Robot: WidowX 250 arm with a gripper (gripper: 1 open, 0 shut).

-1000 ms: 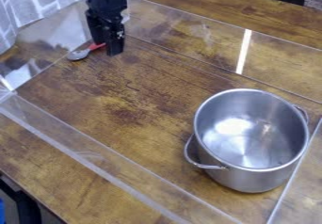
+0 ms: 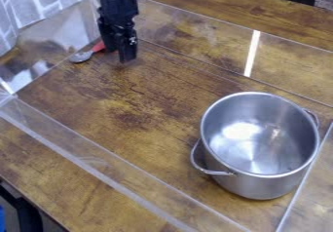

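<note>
My black gripper (image 2: 123, 45) hangs low at the upper left, over a red-handled metal spoon (image 2: 81, 57) lying on the wooden table. The gripper covers part of the handle; whether its fingers are open or shut, or touch the spoon, I cannot tell. A large steel pot (image 2: 258, 143) with side handles stands empty at the lower right.
Clear panels edge the wooden surface (image 2: 150, 114), with white brick-patterned material at the upper left. A white streak of reflected light shows on the clear panel toward the upper right. The middle of the table is free.
My gripper has shifted slightly and sits a little lower than about a second ago, near the spoon's handle. The pot and spoon show no clear movement.
</note>
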